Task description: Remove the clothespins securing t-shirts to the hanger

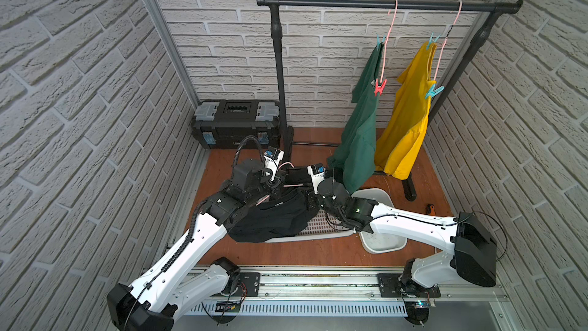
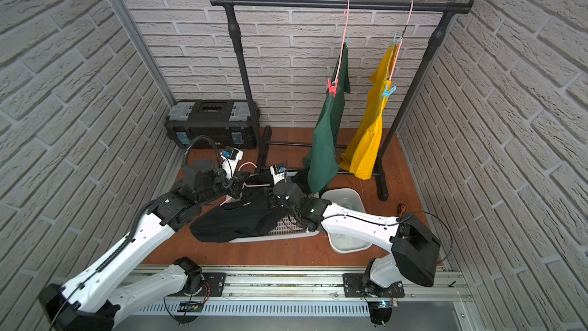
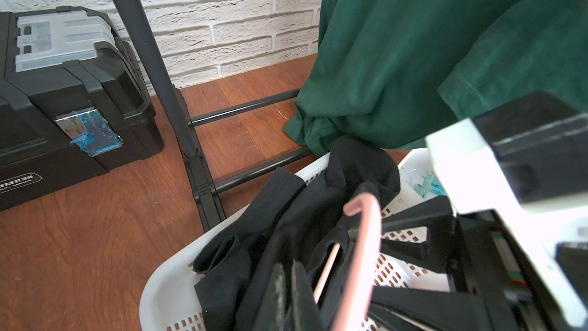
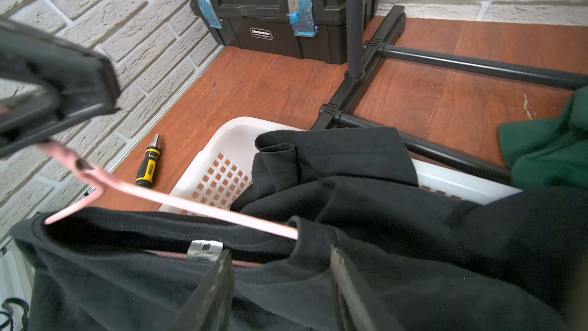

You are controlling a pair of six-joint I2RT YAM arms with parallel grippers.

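A pink hanger (image 4: pixel 202 208) lies in the collar of a black t-shirt (image 4: pixel 398 294) piled in a white basket (image 4: pixel 208 171); no clothespin shows on it. My left gripper (image 1: pixel 275 190) is above the hanger; whether anything is between its fingers is hard to tell. My right gripper is part open over the collar, empty between its fingertips. On the rail hang a green t-shirt (image 1: pixel 355 135) with a red clothespin (image 1: pixel 379 86) and a yellow t-shirt (image 1: pixel 401 135) with a blue clothespin (image 1: pixel 434 91).
A white tray (image 1: pixel 382 245) with blue pieces stands right of the basket. A toolbox (image 1: pixel 235 132) is at the back left, beside the rack's post (image 1: pixel 278 61). A screwdriver (image 4: pixel 147 165) lies on the floor.
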